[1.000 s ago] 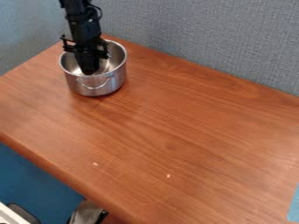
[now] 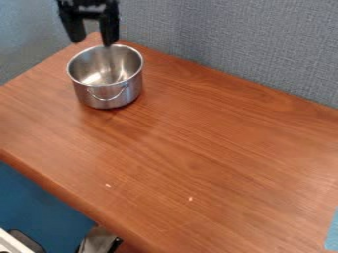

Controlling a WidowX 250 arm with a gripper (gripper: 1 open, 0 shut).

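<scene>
A shiny steel pot (image 2: 106, 91) with a wire handle stands upright on the wooden table (image 2: 211, 158), toward the back left. My black gripper (image 2: 91, 36) hangs above the pot's back rim at the top of the view, clear of the inside. Its fingers are spread open, and I see nothing held between them. The pot's interior shows bare metal as far as this angle lets me see.
A grey padded wall (image 2: 238, 49) runs behind the table. The middle and right of the tabletop are clear. Some small objects sit below the table's edge at the bottom left.
My gripper has risen out of the pot to above its rim. The pot stands where it was.
</scene>
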